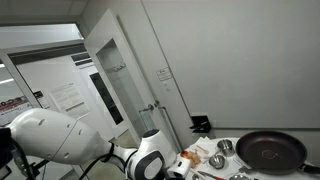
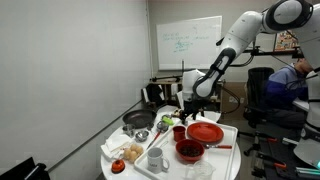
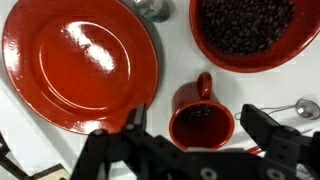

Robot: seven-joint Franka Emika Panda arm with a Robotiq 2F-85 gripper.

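In the wrist view, my gripper stands open, its two fingers apart on either side of a red mug [image 3: 187, 101]. The mug is upright with dark beans inside, and its handle points toward the top of that view. Nothing is gripped. How far the fingertips are above the mug is hard to judge. A red plate [image 3: 62, 58] lies to the left, and a red bowl [image 3: 211, 38] of dark beans is at the upper right. From exterior view 2, the mug [image 2: 179, 133] is near the plate [image 2: 205, 132] and bowl [image 2: 189, 150], below the arm's end.
A metal spoon [image 3: 305, 108] lies right of the mug. A small glass [image 3: 153, 8] stands between plate and bowl. Farther off are a white mug [image 2: 156, 160], a black pan [image 2: 138, 117] and small metal cups [image 1: 225, 147]. A clear container [image 2: 199, 172] sits near the front.
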